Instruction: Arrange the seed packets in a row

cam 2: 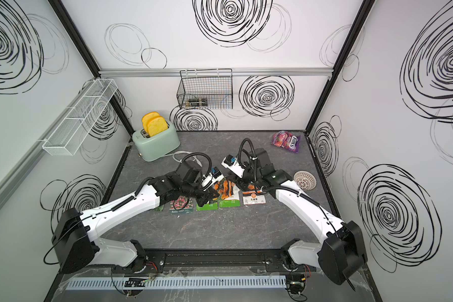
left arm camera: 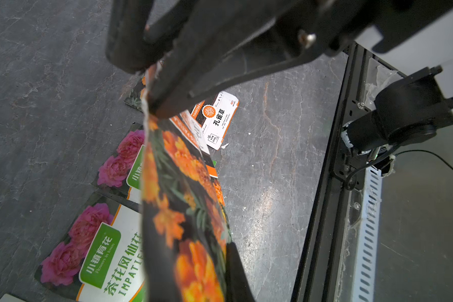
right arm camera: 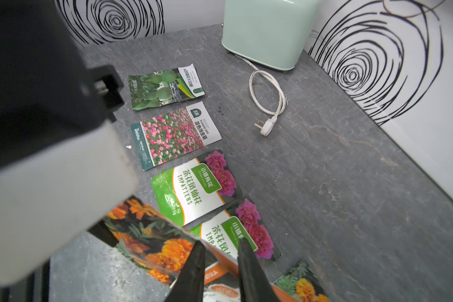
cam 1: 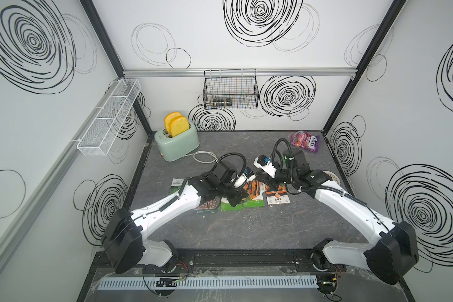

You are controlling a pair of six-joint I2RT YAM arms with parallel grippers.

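A marigold seed packet is held up off the table, edge-on, between my two arms. My left gripper is shut on its lower end; one dark finger shows against it in the left wrist view. At the packet's other end, my right gripper is part open, a finger on either side of its edge. On the table lie a green-pod packet, a pink-flower packet, two impatiens packets and another marigold packet, side by side.
A green toaster with its white cord stands at the back left. A purple bag lies at the back right, near a round woven dish. The table's front is clear.
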